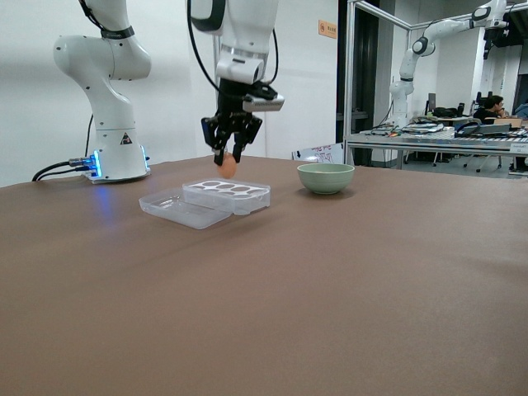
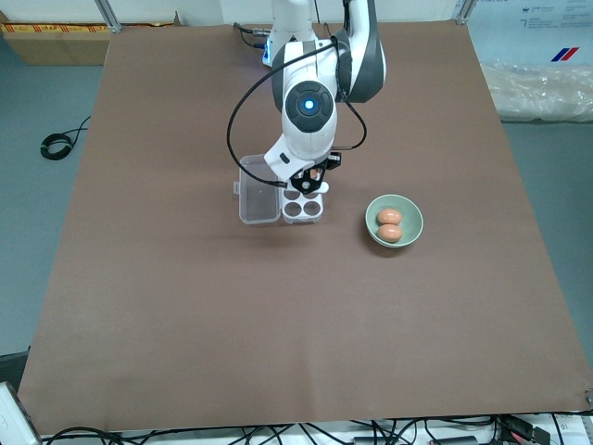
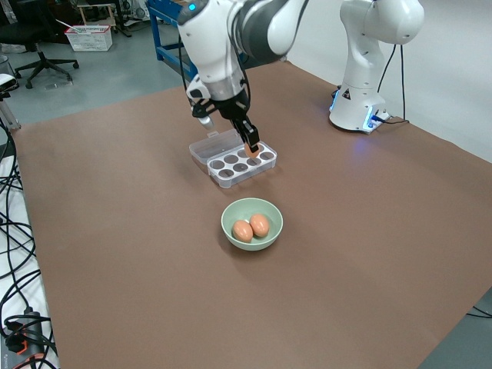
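My black gripper [image 1: 227, 153] is shut on a brown egg [image 1: 228, 167], held over the clear plastic egg tray [image 1: 227, 198] with its round cups. The tray's lid [image 2: 258, 204] lies open beside it. In the right view the egg [image 3: 251, 151] sits just above the cups at the tray's far part. A pale green bowl [image 3: 252, 243] holds two brown eggs [image 3: 241, 231], to the tray's right in the left view. Whether the held egg touches the tray cannot be told exactly.
The brown table [image 2: 296, 324] is bare around tray and bowl. Behind stands a white arm base [image 1: 120, 161] with cables on the table. Cables run along the table's outer edge.
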